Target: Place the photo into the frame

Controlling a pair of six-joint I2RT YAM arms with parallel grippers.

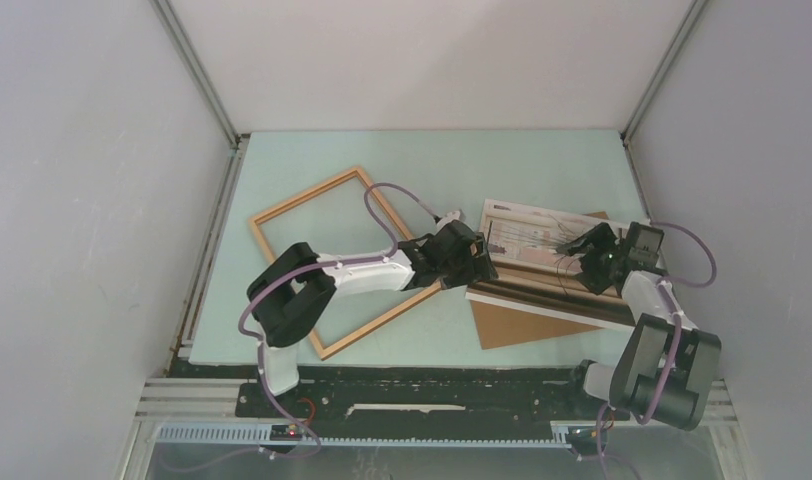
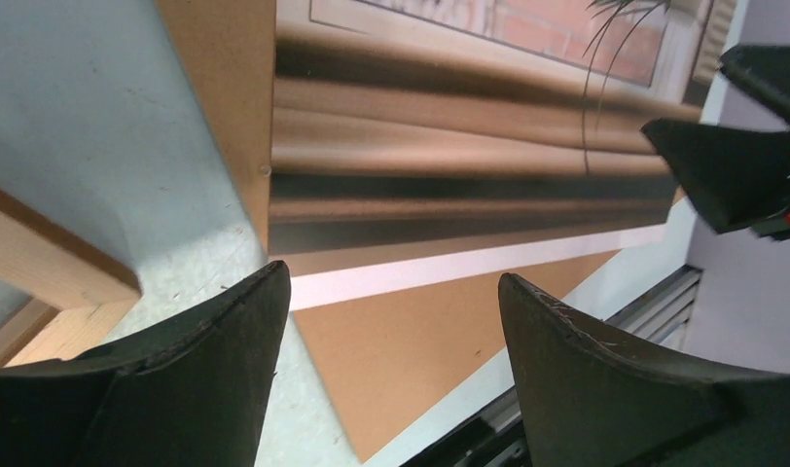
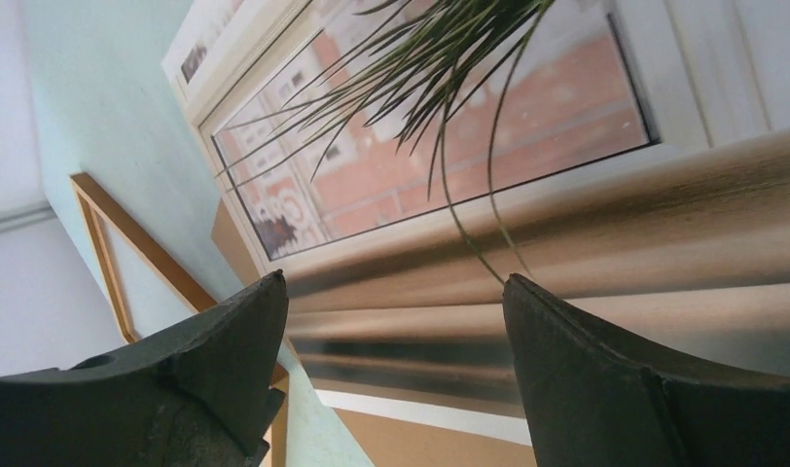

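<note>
On the right of the table lies the photo (image 1: 527,292), printed with brown stripes, a white border and a plant picture. It rests on a brown board (image 1: 512,330) that sticks out around it. To its left lies the empty wooden frame (image 1: 382,322), turned at an angle. My left gripper (image 1: 490,260) is open at the photo's left edge; its fingers (image 2: 231,365) show nothing held. Above the photo's right part my right gripper (image 1: 579,263) stands open too, and its fingers (image 3: 595,375) are apart with the photo's stripes (image 3: 411,321) visible beyond.
The right wall (image 1: 747,200) stands close to the right arm. Free tabletop (image 1: 422,155) stretches behind the frame and photo. The left arm crosses over the frame, hiding part of its right side.
</note>
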